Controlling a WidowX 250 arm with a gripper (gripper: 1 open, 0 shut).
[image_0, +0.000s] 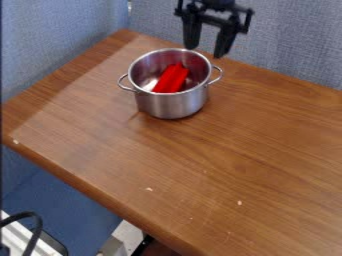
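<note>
A steel pot with two side handles stands on the wooden table toward the back left. A red object lies inside it. Above and behind the pot, at the top of the view, hangs my black gripper, blurred, its two fingers apart with nothing visible between them.
The wooden table is bare to the front and right. Grey-blue padded walls stand behind and at the left. At the lower left, past the table's edge, are a black cable and some white items.
</note>
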